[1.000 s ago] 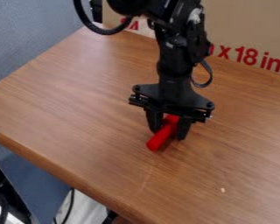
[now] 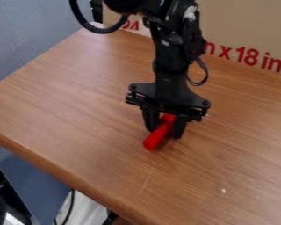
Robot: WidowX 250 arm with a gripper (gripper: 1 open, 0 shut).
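My black gripper (image 2: 165, 121) is low over the wooden table, pointing down, its fingers either side of a red elongated object (image 2: 157, 138) that lies at a slant beneath it. The red object's near end sticks out toward the front left; the rest is hidden under the gripper. I cannot tell whether the fingers are closed on it.
The wooden table (image 2: 73, 105) is bare to the left and right. A cardboard box (image 2: 248, 35) with red lettering stands at the back. The table's near-left edge drops to a floor with cables.
The gripper and red object have barely moved; at most a very slight shift to the left.
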